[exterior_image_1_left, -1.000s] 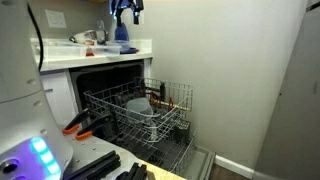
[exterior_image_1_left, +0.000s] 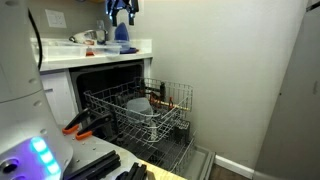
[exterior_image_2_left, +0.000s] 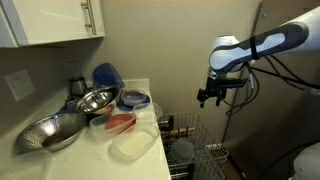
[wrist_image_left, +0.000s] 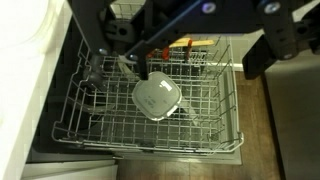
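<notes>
My gripper (exterior_image_1_left: 122, 19) hangs high above the pulled-out dishwasher, open and apart from everything below. In the wrist view its dark fingers (wrist_image_left: 252, 62) stand wide apart over the wire rack (wrist_image_left: 215, 145). A pale translucent container (wrist_image_left: 157, 96) lies in that rack; exterior view 2 shows the same container (exterior_image_2_left: 183, 150) below the gripper (exterior_image_2_left: 214, 101). Behind it, partly hidden by the gripper, are utensils with red and orange-yellow parts.
On the white counter (exterior_image_2_left: 90, 160) stand a metal colander (exterior_image_2_left: 52, 132), a steel bowl (exterior_image_2_left: 98, 99), clear containers (exterior_image_2_left: 136, 143) and a blue item (exterior_image_2_left: 106, 75). Below the upper rack is a lower rack (exterior_image_1_left: 168, 153). Bare floor lies to its right.
In exterior view 1 my gripper has shifted slightly to the left. The rack and its contents look unmoved.
</notes>
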